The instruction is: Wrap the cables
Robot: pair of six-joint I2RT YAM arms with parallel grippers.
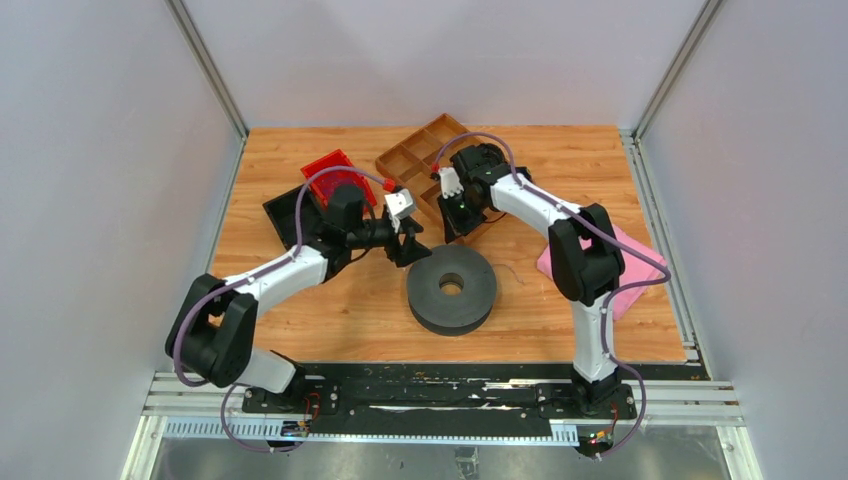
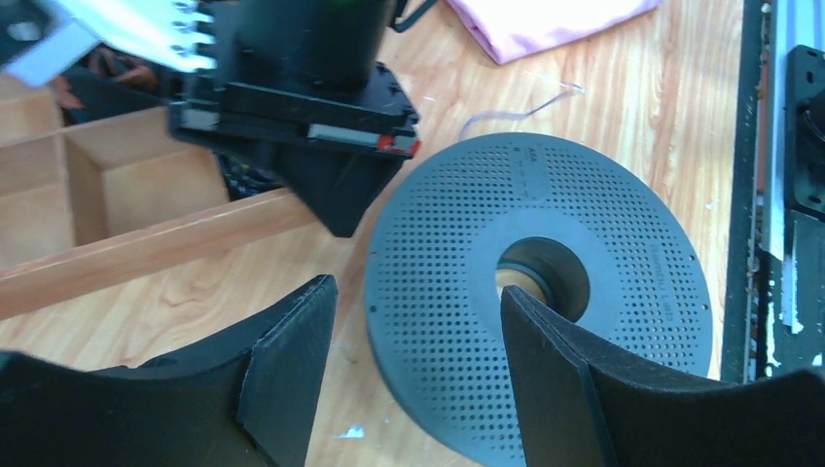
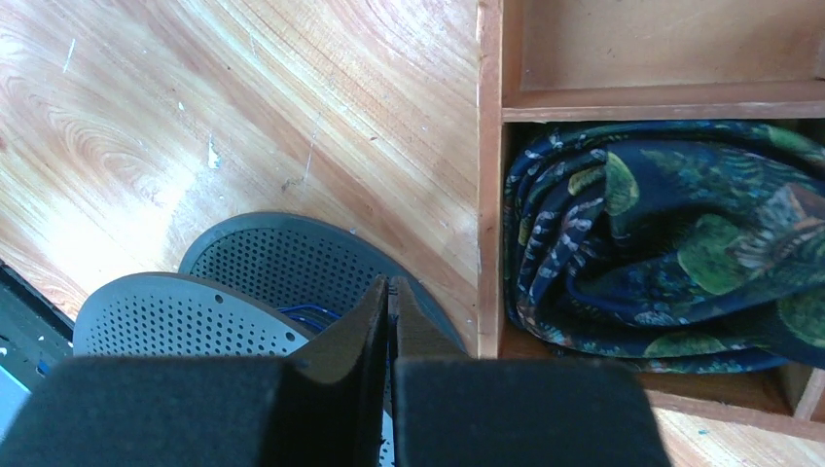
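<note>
A dark grey cable spool [image 1: 451, 305] with perforated discs lies flat near the table's middle. From its right side a thin cable end sticks out over the wood; blue cable [image 3: 309, 313] shows between the discs in the right wrist view. Just off the spool's upper left edge in the top view, my left gripper [image 1: 412, 258] is open, and in its wrist view the spool appears beyond the empty gap [image 2: 418, 297]. My right gripper is shut above the spool's far edge, with nothing visible between its fingertips.
Close behind the spool, a wooden compartment box [image 1: 408, 163] holds dark patterned cloth [image 3: 700, 243] in two compartments. Red [image 1: 327, 165] and black [image 1: 283, 213] trays stand at the back left, a pink cloth [image 1: 635, 262] at right. Both grippers are close together.
</note>
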